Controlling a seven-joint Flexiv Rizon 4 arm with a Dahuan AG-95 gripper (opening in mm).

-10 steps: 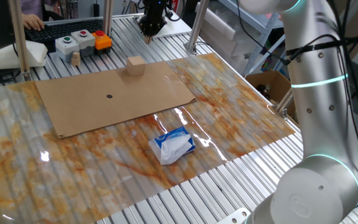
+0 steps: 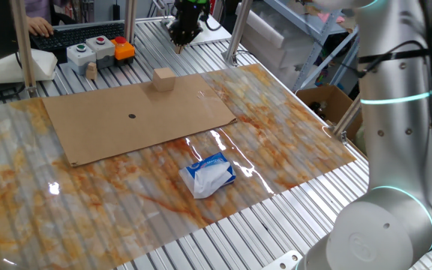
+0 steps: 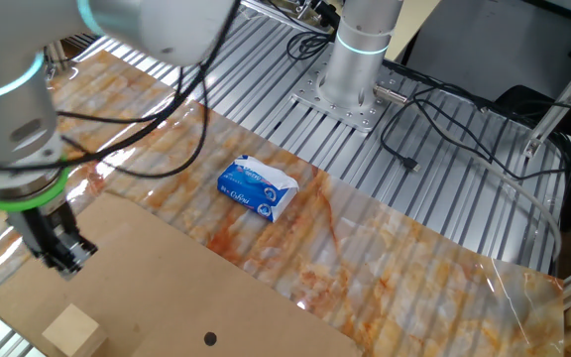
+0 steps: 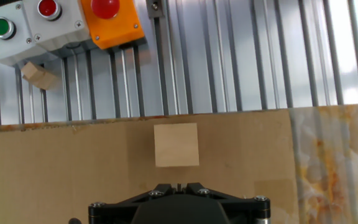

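A plain wooden cube (image 4: 176,145) rests near the far edge of a brown cardboard sheet (image 2: 126,135). The wrist view has it just ahead of my black gripper, whose fingers are together with nothing showing between them. From the second exterior side, my gripper (image 3: 73,266) hangs above the cardboard, apart from the cube (image 3: 73,331). A blue and white tissue pack (image 3: 257,187) lies on the marbled sheet (image 2: 276,135), with white tissue showing.
Push-button boxes, two grey and one orange (image 2: 123,49), stand at the far edge beside a small wooden piece (image 2: 91,71). Cables (image 3: 434,119) trail around the robot's base (image 3: 355,79). Much of the cardboard and marbled sheet is bare.
The arm's upright links have swung slightly right in exterior view 1, and the gripper has shifted a little the same way. The cube and tissue pack have stayed put.
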